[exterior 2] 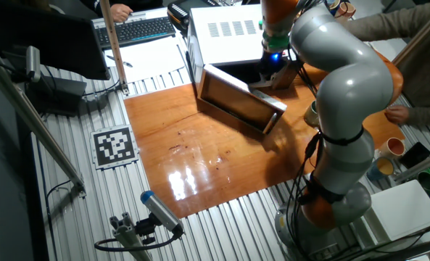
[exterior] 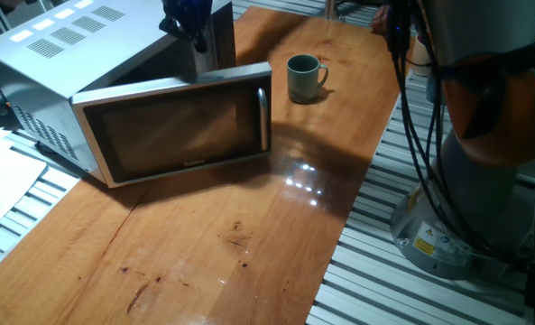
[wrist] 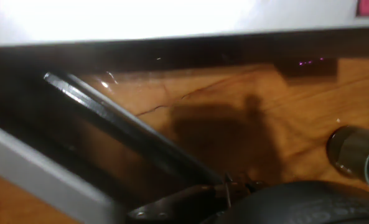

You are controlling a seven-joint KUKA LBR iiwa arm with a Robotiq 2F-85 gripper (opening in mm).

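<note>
A silver microwave (exterior: 91,41) stands on the wooden table with its door (exterior: 172,126) partly swung out; the dark window and upright handle (exterior: 263,119) face exterior view 1. My gripper (exterior: 200,43) points down on the door's inner side, between door and body, at or very near the door's top edge. Contact is not clear. In the wrist view, only part of the gripper shows at the bottom, dark and blurred, beside the door's edge; whether it is open or shut cannot be made out. A green mug (exterior: 303,81) stands upright beyond the handle side.
Bare tabletop (exterior: 222,244) lies in front of the door. In exterior view 2, a marker board (exterior 2: 114,146) and keyboard (exterior 2: 136,29) are left of the table. A person's hand (exterior 2: 397,114) rests near cups (exterior 2: 391,148) at the right.
</note>
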